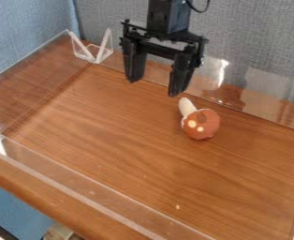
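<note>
My black gripper [154,72] hangs open over the back part of the wooden floor, its two fingers spread apart with nothing between them. Below and to the right of it lies a toy mushroom [199,125] with a reddish spotted cap and a pale stem pointing toward the back left.
The wooden surface [124,159] is otherwise clear, edged by transparent walls. A clear plastic bracket [94,50] stands at the back left corner. A blue padded wall [24,37] is at the left and a grey one behind.
</note>
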